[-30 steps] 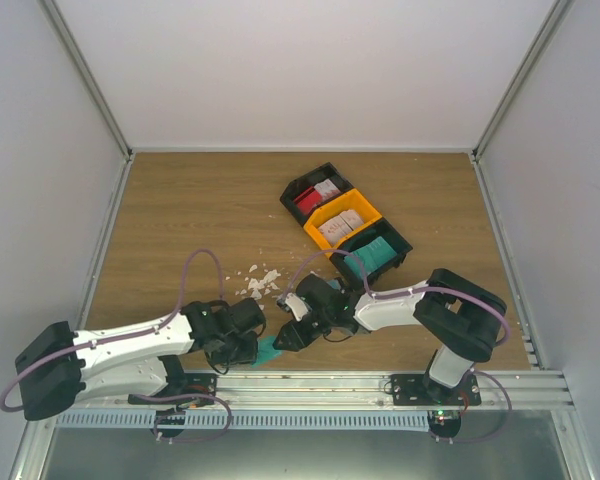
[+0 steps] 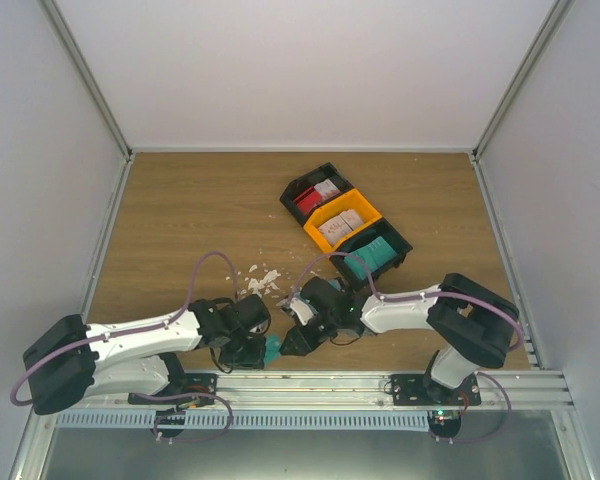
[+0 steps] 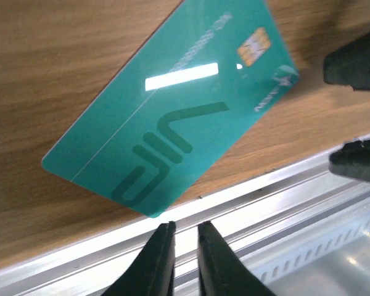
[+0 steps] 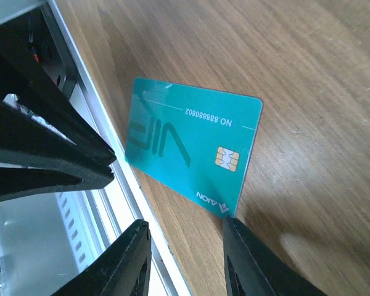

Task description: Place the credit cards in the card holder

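One teal credit card point(image 3: 172, 117) with a gold chip lies on the wooden table near its front edge, its chip-end corner seeming slightly raised above its shadow. My left gripper is part open beside the card, toward the metal rail, with an empty gap. In the right wrist view my right gripper also stands part open and empty, one fingertip close to a corner of the card point(image 4: 194, 139); whether they touch I cannot tell. The card holder point(image 2: 342, 217) has black, yellow and black compartments, with teal cards point(image 2: 370, 257) in the front one.
Red and whitish cards occupy the other two compartments. White scraps point(image 2: 265, 280) are scattered on the table behind the grippers. A metal rail point(image 3: 234, 203) runs along the front edge. The table's back left is bare.
Both grippers have shifted slightly to the right, and the right elbow has swung outward and toward the front. Less of the teal card shows between them from above. The holder has stayed put.
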